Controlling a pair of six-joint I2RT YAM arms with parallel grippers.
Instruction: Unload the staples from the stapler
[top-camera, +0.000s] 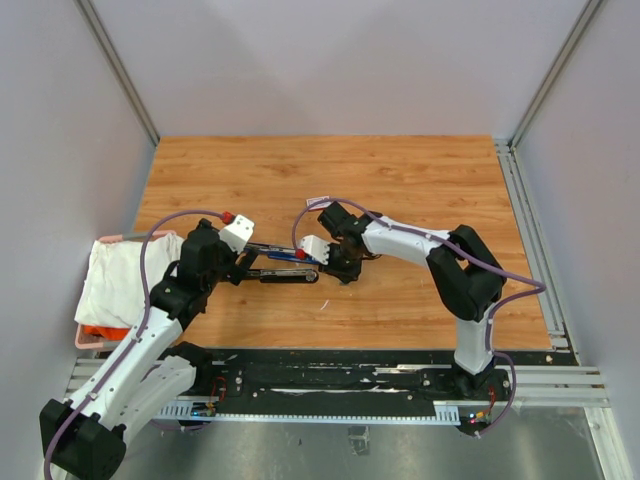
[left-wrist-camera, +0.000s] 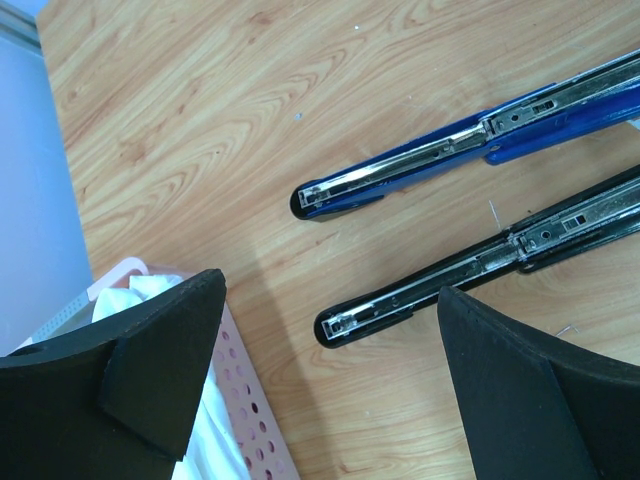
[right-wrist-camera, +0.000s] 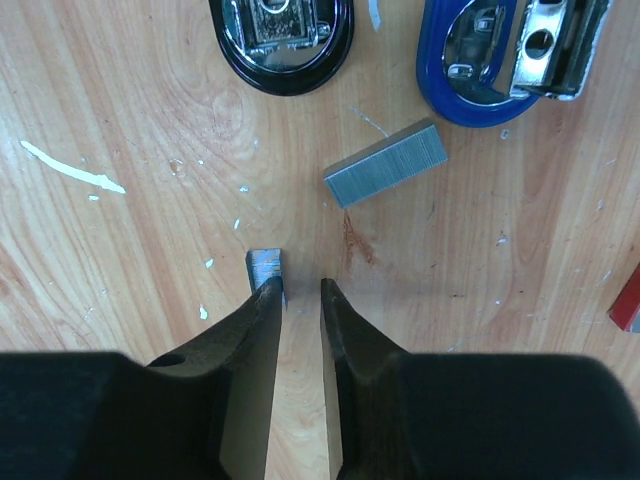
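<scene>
Two opened-out staplers lie side by side, a blue one (left-wrist-camera: 400, 172) and a black one (left-wrist-camera: 430, 280) nearer the front. My left gripper is open above their left ends, with bare table and the black stapler's tip in view between its fingers. In the right wrist view, a strip of staples (right-wrist-camera: 388, 163) rests on the wood near the blue stapler's end (right-wrist-camera: 480, 60). A shorter staple piece (right-wrist-camera: 265, 268) lies at the left fingertip of my right gripper. The right fingers are part open with a narrow empty gap, and the finger partly hides that piece.
At the left edge stands a pink basket (top-camera: 88, 340) holding white cloth (top-camera: 130, 283). A small red-edged box (top-camera: 317, 203) lies beyond the right gripper. White scraps (right-wrist-camera: 70, 168) are scattered on the table, whose right side (top-camera: 450, 200) is clear.
</scene>
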